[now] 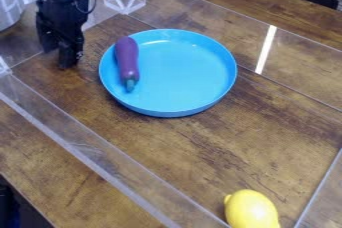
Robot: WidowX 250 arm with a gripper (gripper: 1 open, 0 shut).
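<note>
My black gripper (64, 34) is at the upper left, low over the wooden table, left of a blue plate (187, 82). Its fingers are dark and blurred, so their spacing is hard to make out. A purple eggplant (127, 57) lies on the left part of the plate, its stem toward the front.
A yellow lemon (251, 210) lies at the front right. Clear plastic strips cross the left and front of the table (160, 152). The wood between plate and lemon is bare, as is the area at the back right.
</note>
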